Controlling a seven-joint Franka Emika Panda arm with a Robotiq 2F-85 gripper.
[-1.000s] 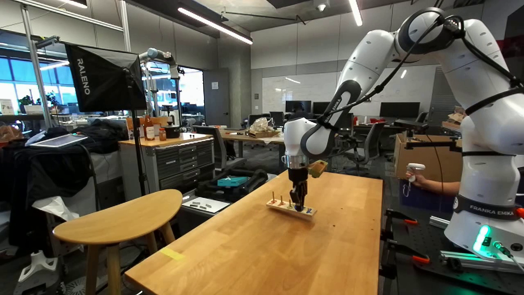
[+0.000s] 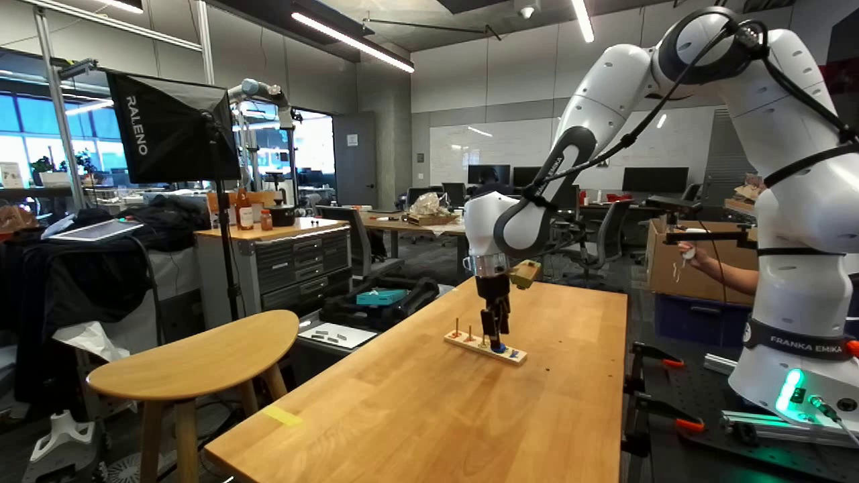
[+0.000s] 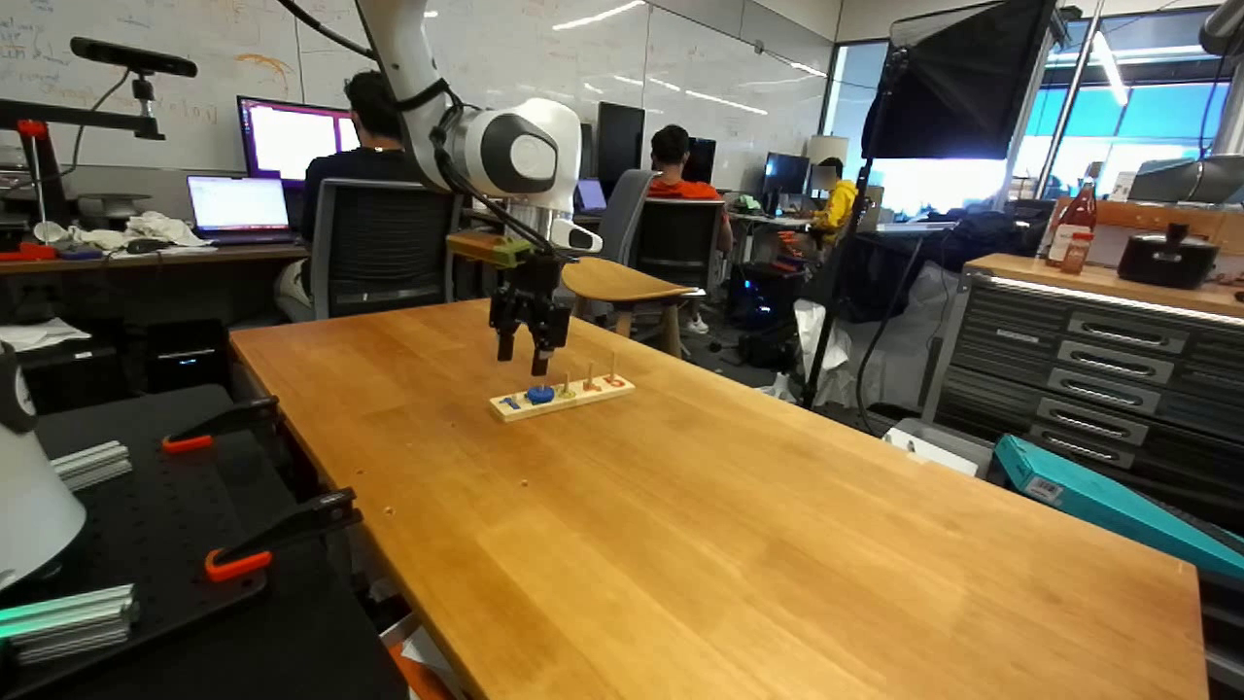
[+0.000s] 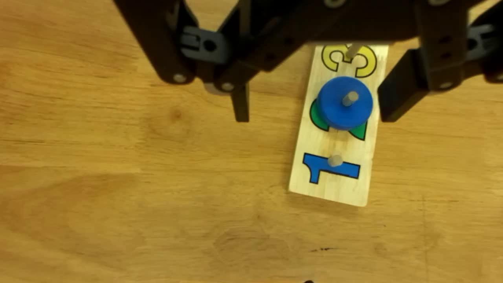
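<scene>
A wooden number board [image 4: 330,191] with upright pegs lies flat on the table. In the wrist view, a blue ring [image 4: 337,111] sits around the peg at the green number, partly covering it. The blue 1 has a bare peg [image 4: 335,160], and the yellow 3 [image 4: 368,61] lies on the other side of the ring. My gripper [image 3: 522,357] is just above the board, open, its fingertips clear of the ring. One finger [image 4: 241,106] is off the board's left side; the other [image 4: 401,89] is close to the right edge. My gripper body hides the board's far end there.
Most of the tabletop [image 3: 746,513] is bare. Orange-handled clamps [image 2: 680,422] line the table edge by the robot base. A wooden stool [image 2: 197,354] stands past the opposite edge. A person's arm [image 2: 729,274] shows behind the robot.
My gripper has risen a little and its fingers have spread. The board has shifted slightly to the right in exterior view 1, and the blue ring now shows on it below my fingers.
</scene>
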